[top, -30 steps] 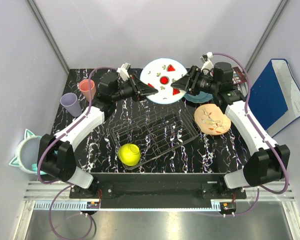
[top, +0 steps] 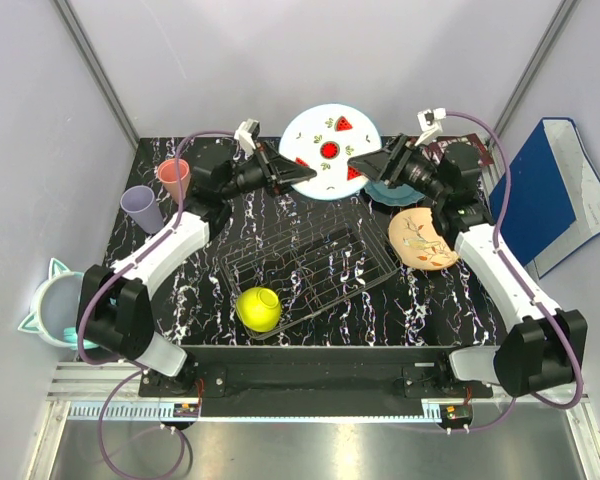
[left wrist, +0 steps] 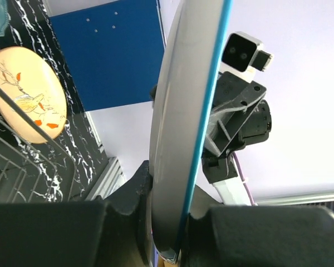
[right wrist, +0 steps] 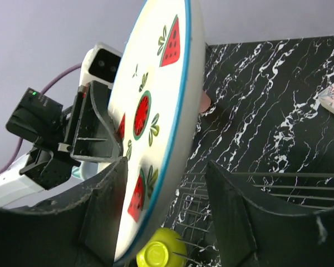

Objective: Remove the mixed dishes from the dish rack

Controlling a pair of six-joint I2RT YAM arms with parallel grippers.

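Note:
A white plate with watermelon prints (top: 325, 135) is held up above the wire dish rack (top: 310, 285). My left gripper (top: 305, 172) is shut on its left edge, and the rim fills the middle of the left wrist view. My right gripper (top: 360, 166) is at the plate's right side, part open, with the plate's edge between its fingers in the right wrist view; whether it touches is not clear. A yellow bowl (top: 258, 309) lies in the rack's front left.
Purple cup (top: 140, 208) and orange cup (top: 173, 177) stand at left. A floral plate (top: 423, 240) and teal dish (top: 395, 196) lie at right. A blue board (top: 535, 190) leans beyond the counter's right edge.
The plate has moved slightly up since about a second ago. My right gripper has shifted with it, its arm tilting somewhat.

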